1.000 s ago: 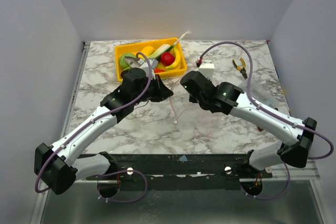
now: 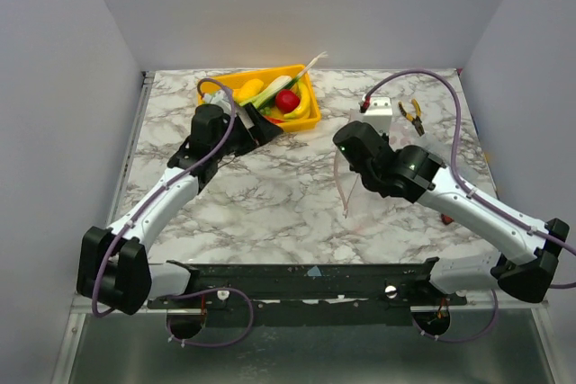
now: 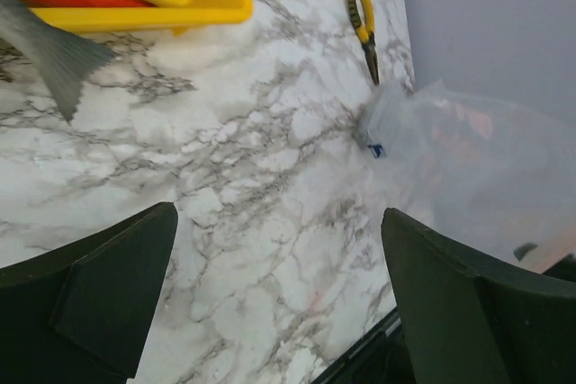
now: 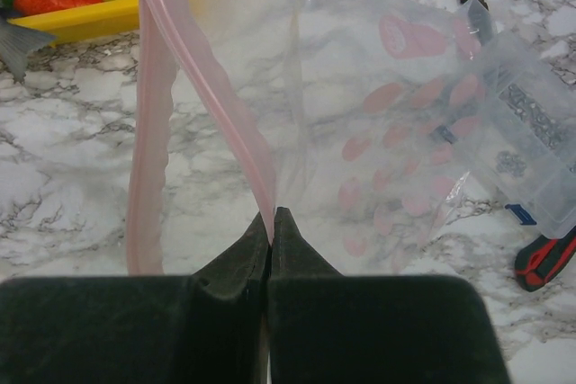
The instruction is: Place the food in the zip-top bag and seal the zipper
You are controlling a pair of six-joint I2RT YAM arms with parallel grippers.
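Note:
A clear zip top bag point(image 4: 360, 114) with a pink zipper hangs from my right gripper, which is shut on its rim near the middle right of the top view. The bag's mouth looks partly open. My left gripper point(image 2: 259, 125) is open with nothing between its fingers, just in front of the yellow food bin point(image 2: 310, 110). The bin holds bananas point(image 2: 293, 111), a red round item point(image 2: 286, 101), green produce and other food; a fish tail point(image 3: 63, 65) pokes over its edge.
Pliers point(image 2: 413, 117) lie at the back right, a translucent box point(image 4: 531, 150) and a red-black tool point(image 4: 544, 258) at the right. The table's front middle and left are clear.
My left gripper has let go of the bag, opened and moved left toward the bin. My right gripper has shifted right with the bag.

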